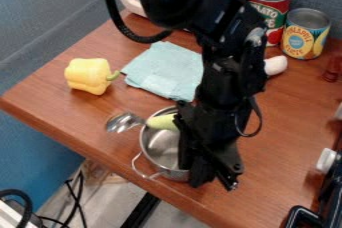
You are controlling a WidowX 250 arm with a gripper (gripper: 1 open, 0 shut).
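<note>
My black gripper [203, 160] hangs down over the right side of a steel pot [164, 155] near the table's front edge, hiding part of it; whether its fingers are open or shut is unclear. A pale yellow-green item [160, 122] lies across the pot's top, partly behind the arm. A silver spoon-like piece [120, 122] sits at the pot's upper left. A yellow pepper [88, 75] lies at the left beside a light blue cloth [163, 69].
A tomato can [267, 12] and a yellow-label can [305, 34] stand at the back right, near a small red bottle [334, 68]. A white stem [275, 65] shows behind the arm. Dark equipment [310, 212] occupies the front right. The middle right tabletop [281, 122] is clear.
</note>
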